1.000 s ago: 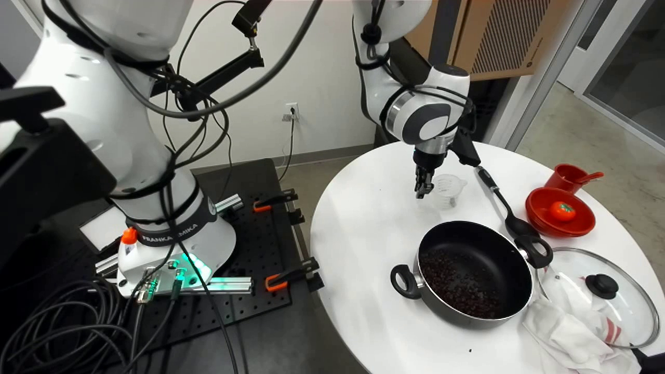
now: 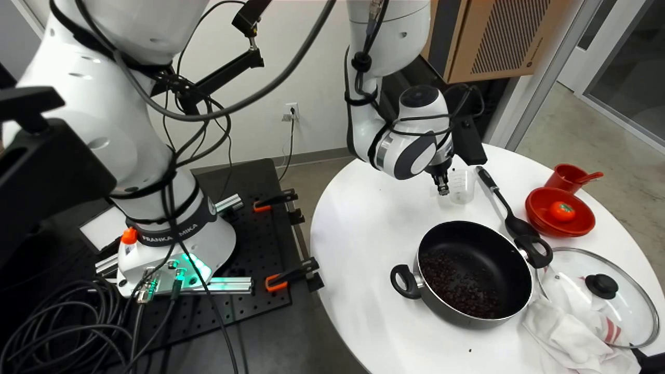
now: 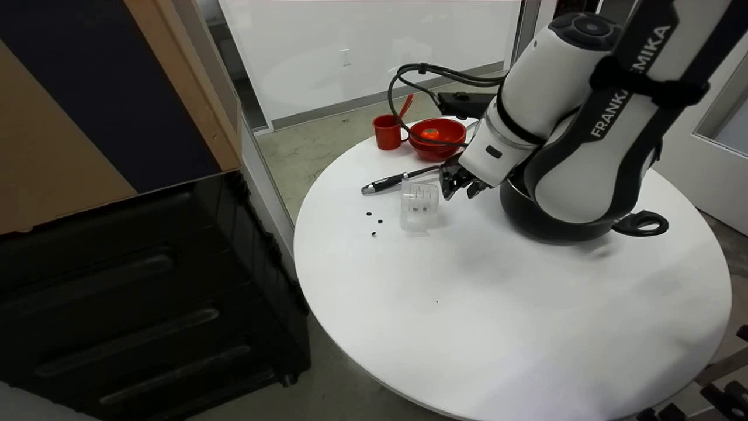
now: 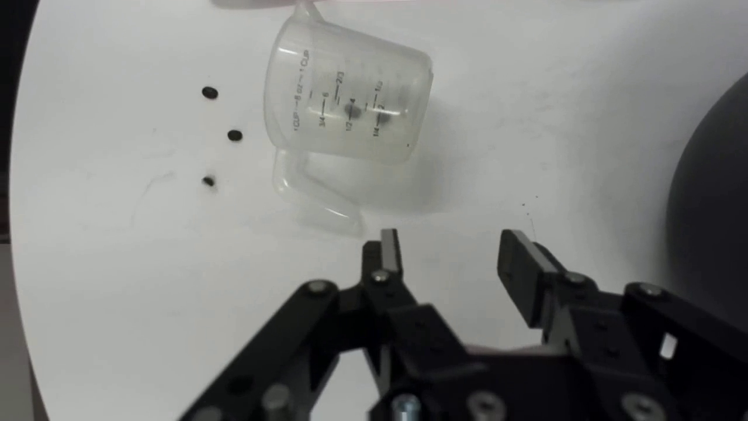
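A clear measuring cup (image 4: 350, 91) appears to lie on its side on the white table, its mouth facing left in the wrist view and its handle (image 4: 319, 193) towards my gripper. Two dark spots like beans show through its wall. Just short of the handle, my gripper stands part open, only bare table between its fingers. Exterior view 2 has the gripper (image 3: 460, 189) close to the right of the cup (image 3: 421, 200). In exterior view 1 the gripper (image 2: 442, 189) partly overlaps the cup (image 2: 462, 187).
Several dark beans (image 4: 235, 135) lie loose by the cup's mouth. A black pot (image 2: 477, 227) with beans inside stands nearby. Beyond are a black spoon (image 2: 499, 193), red bowls (image 2: 580, 224), a red mug (image 2: 564, 177), a glass lid (image 2: 573, 265) and a cloth (image 2: 564, 330).
In exterior view 1 my gripper has moved right and slightly up, and the wrist now leans more. The cup has shifted a little to the right and sits differently.
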